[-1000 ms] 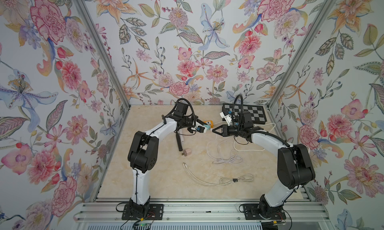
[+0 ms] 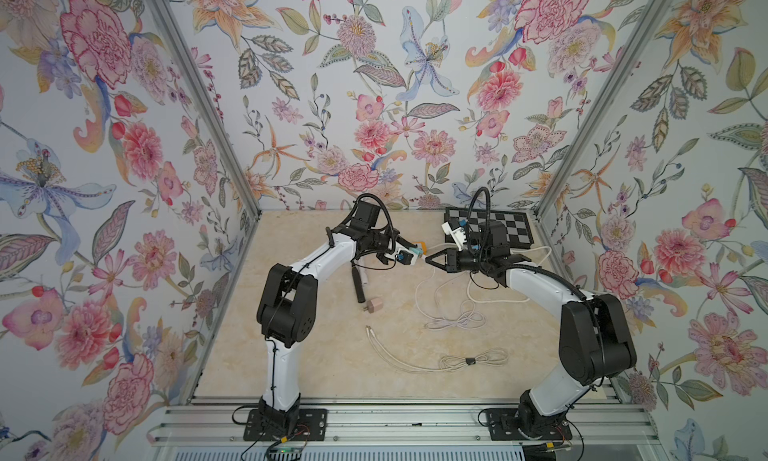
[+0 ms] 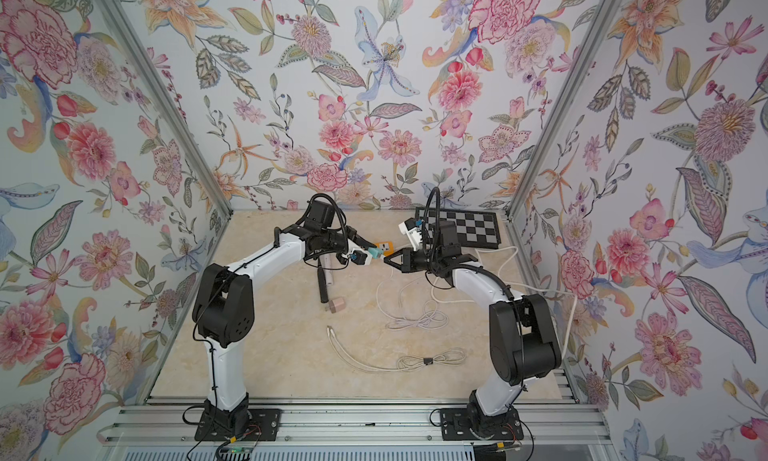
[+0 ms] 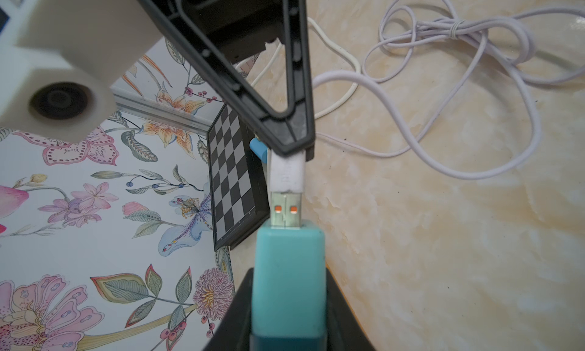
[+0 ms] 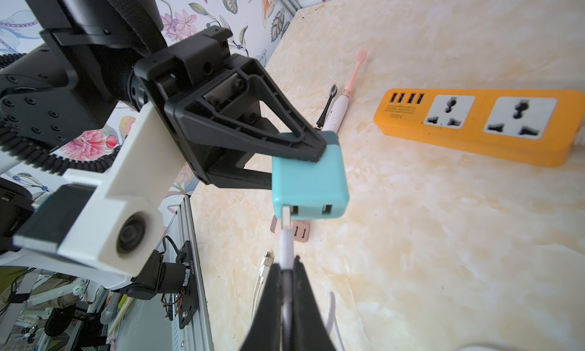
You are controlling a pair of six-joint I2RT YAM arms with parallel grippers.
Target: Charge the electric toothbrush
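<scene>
A teal charger block is held in my left gripper, fingers on either side of it. My right gripper is shut on a white USB cable plug, whose metal tip meets the port end of the block; how deep it sits I cannot tell. An electric toothbrush with a pink head lies on the table beside a dark brush. A pink charger block lies below them in the top views.
An orange power strip lies behind the block. A checkered board is at the back right. Loose cables and a bundled cable lie on the table. The left part of the table is clear.
My left gripper with the teal block has shifted slightly right compared with a second ago, and the right arm has moved slightly right.
</scene>
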